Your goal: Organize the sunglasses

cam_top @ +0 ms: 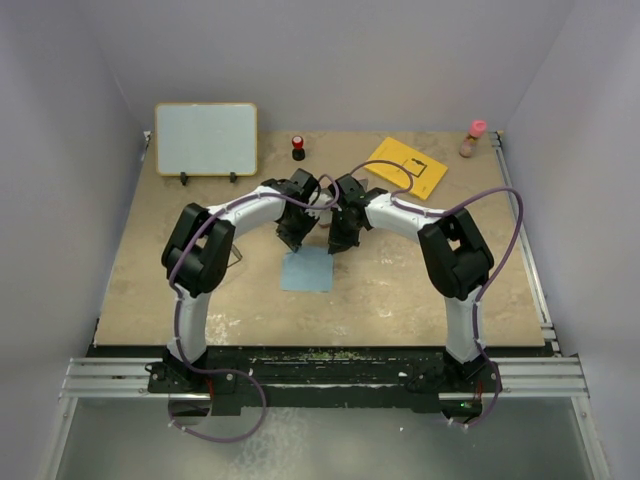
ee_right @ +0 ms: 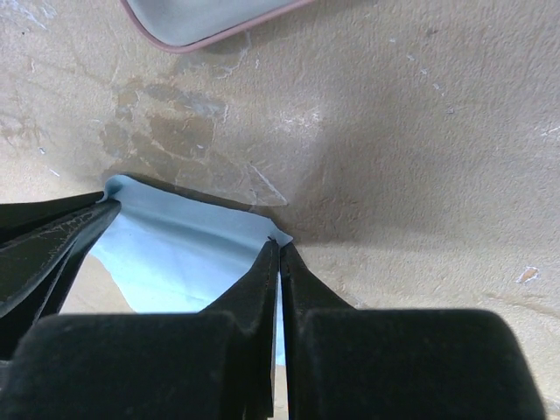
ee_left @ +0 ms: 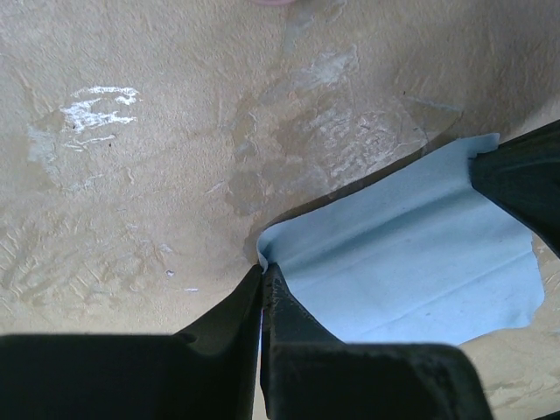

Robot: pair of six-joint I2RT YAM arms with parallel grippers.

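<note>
A light blue cloth [cam_top: 307,270] lies on the middle of the table, both grippers at its far edge. My left gripper is shut on the cloth's left corner, the fabric bunched at the fingertips. My right gripper is shut at the other corner, where a small tip of cloth [ee_right: 254,226] shows at its fingertips; whether it is pinched is hard to tell. No sunglasses can be made out clearly.
A pink-rimmed grey tray [ee_right: 210,19] sits just beyond the cloth, partly under the arms. A whiteboard [cam_top: 206,137], a red-topped object [cam_top: 298,148], a yellow board [cam_top: 405,165] and a pink-capped bottle [cam_top: 470,139] stand farther back. The front table is clear.
</note>
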